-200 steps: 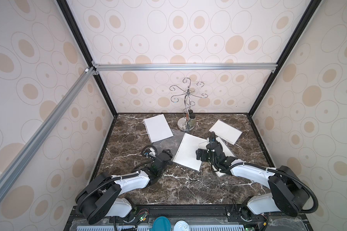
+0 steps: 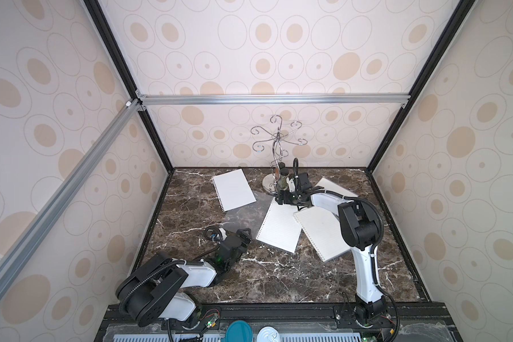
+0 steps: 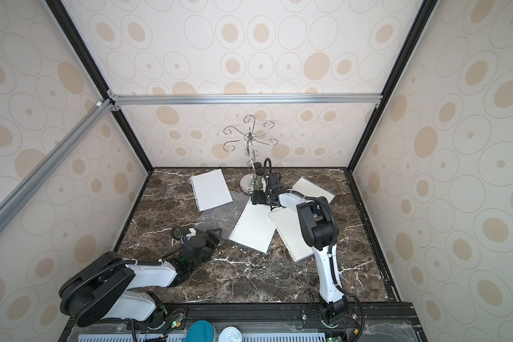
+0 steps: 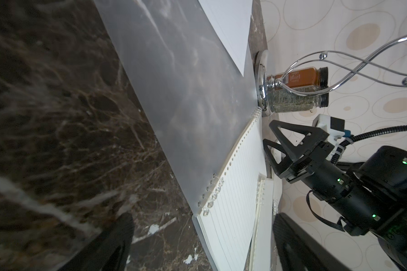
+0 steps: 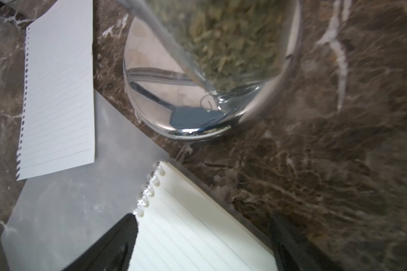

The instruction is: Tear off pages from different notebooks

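The middle notebook (image 2: 279,228) lies with its lined white page showing and its grey translucent cover (image 5: 76,198) flipped out to the left. Over its far end, my right gripper stands open, fingers apart on either side of the page corner in the right wrist view. Whether they touch the paper cannot be told. To the left of the near end, my left gripper (image 2: 245,234) is open above bare table, nothing between its fingers. A loose page (image 2: 233,189) with a ragged holed edge lies partly on the cover. A second notebook (image 2: 323,232) overlaps the middle one's right side.
A chrome stand (image 2: 278,149) with a round base (image 5: 167,113) and spice jars (image 4: 298,90) rises close beside the right gripper. Another white pad (image 2: 335,185) lies at the back right, partly behind the right arm. The front of the marble table (image 2: 279,279) is clear.
My right gripper has gone from the middle notebook's right side to its far end near the jars. The left arm has shifted only slightly. The papers look unmoved.
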